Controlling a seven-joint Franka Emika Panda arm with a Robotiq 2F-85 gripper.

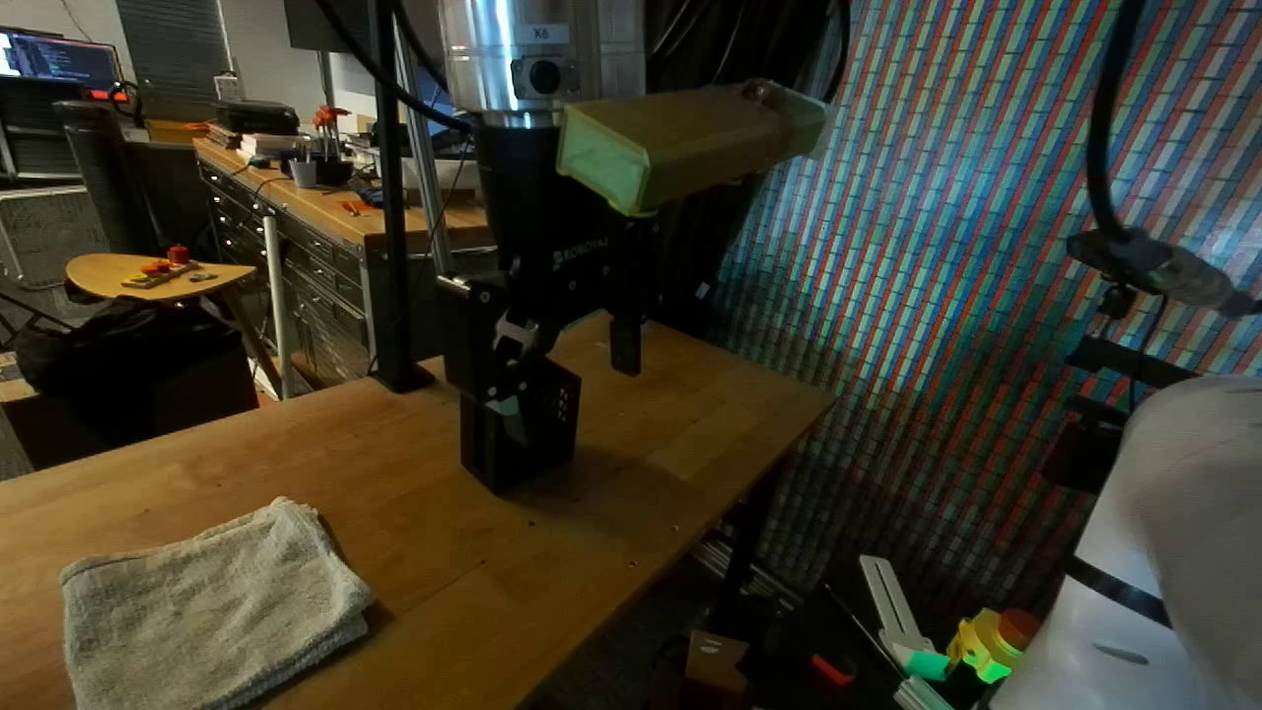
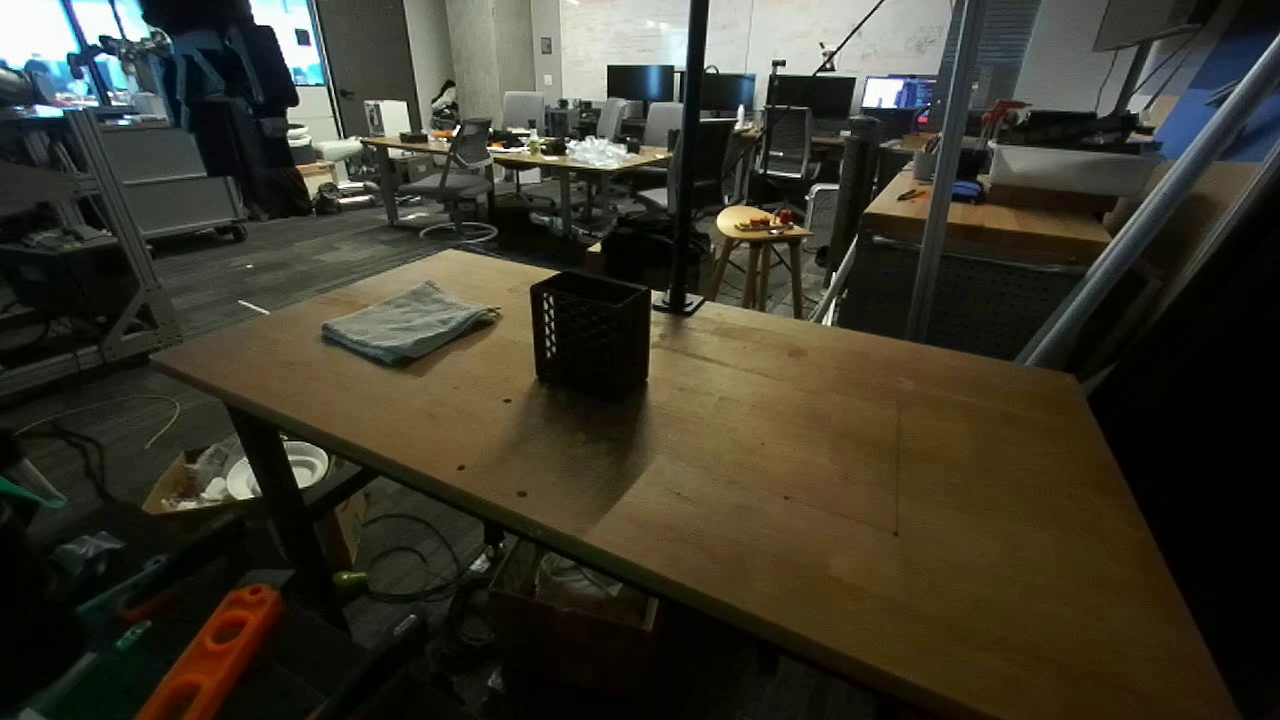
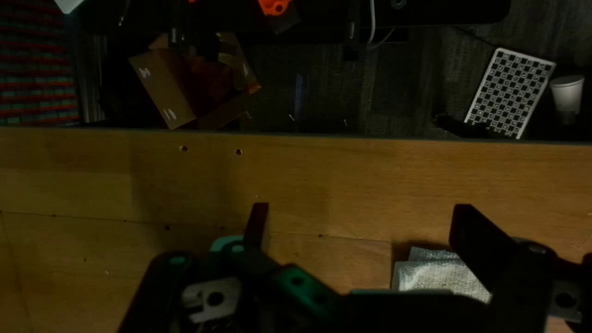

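A folded light towel lies flat on the wooden table in exterior view 1. In exterior view 2 the same towel lies left of a black basket with holes in its sides, standing upright. My gripper points down over the table, overlapping the basket in exterior view 1. Whether they touch cannot be told. The wrist view shows the gripper open, its fingers wide apart with bare table visible between them; part of the towel shows behind the right finger.
A black post rises from the table's back edge, close to the basket. The right half of the tabletop is clear in exterior view 2. Past the front edge, a cardboard box and other clutter lie below.
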